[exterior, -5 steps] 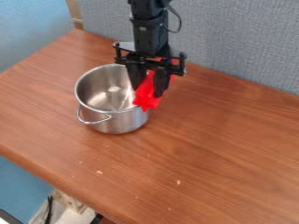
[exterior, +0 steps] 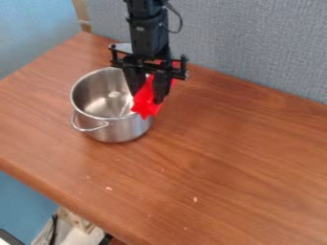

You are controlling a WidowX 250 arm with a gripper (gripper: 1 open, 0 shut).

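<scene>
My black gripper (exterior: 152, 77) is shut on a red object (exterior: 145, 102), which hangs at the right rim of a steel pot (exterior: 109, 124) with wire handles. The pot stands upright on the wooden table. The gripper's body hides part of the red object and of the pot's back rim.
The wooden table (exterior: 230, 163) is clear to the right and in front. A grey padded wall (exterior: 255, 43) stands behind it. The table's left edge drops to a blue surface (exterior: 19, 206) at the lower left.
The gripper has moved left with the red object, still at the pot's right rim. The pot appears shifted slightly left.
</scene>
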